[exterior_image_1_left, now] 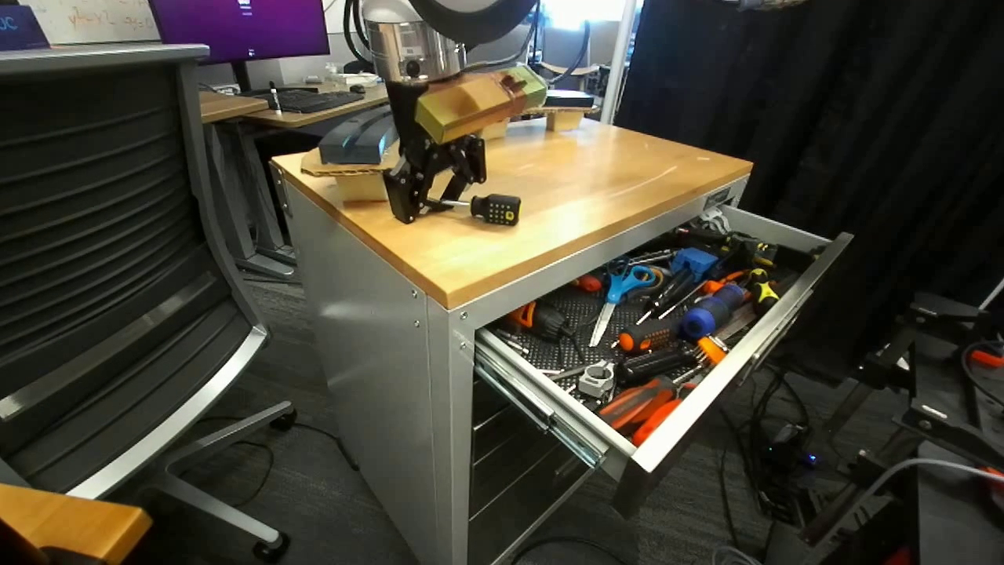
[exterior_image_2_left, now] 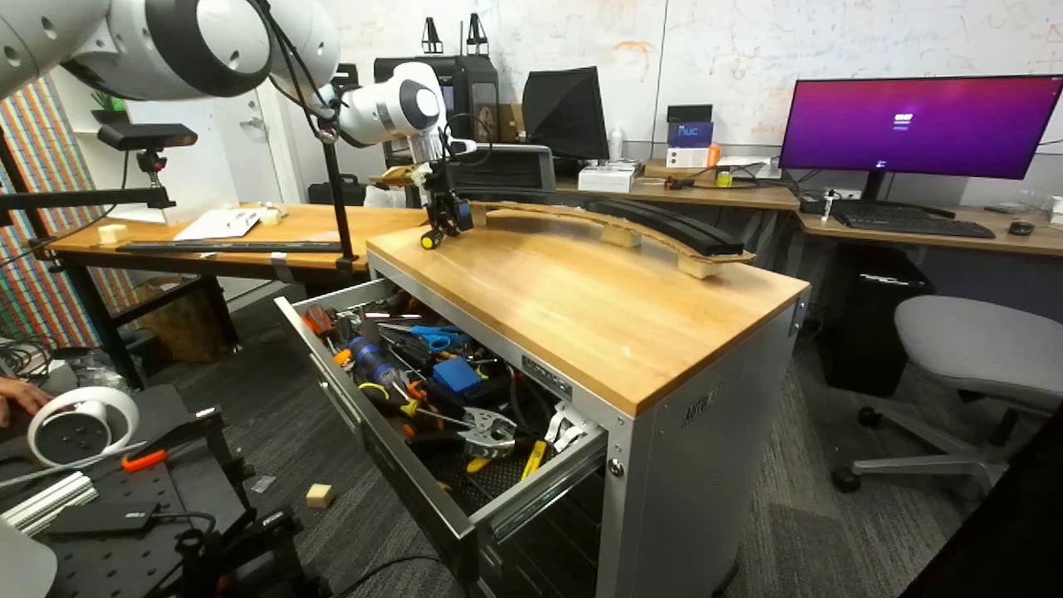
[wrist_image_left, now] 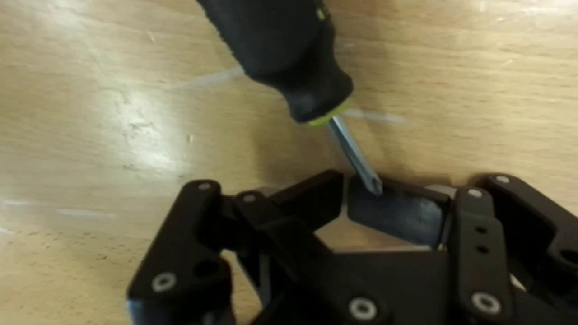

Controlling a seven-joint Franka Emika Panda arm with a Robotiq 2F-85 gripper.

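A short screwdriver with a black handle [exterior_image_1_left: 496,209] and yellow markings is at the tabletop's near left part in exterior view 1. In the wrist view, its metal shaft [wrist_image_left: 355,154] runs down to my gripper, the tip showing against the right finger's pad [wrist_image_left: 403,214]. The fingers are nearly closed, with the shaft end between them. From exterior view 2, the yellow handle end [exterior_image_2_left: 431,239] shows just below the gripper [exterior_image_2_left: 448,221]. Whether the handle touches the wood or hangs slightly above it, I cannot tell.
An open drawer [exterior_image_1_left: 725,391] full of hand tools, including blue scissors [exterior_image_1_left: 616,292], juts from the cabinet's front. A curved dark piece on a cardboard strip [exterior_image_2_left: 648,227] with wooden blocks stands along the tabletop's back. Much of the tabletop [exterior_image_2_left: 598,314] is bare.
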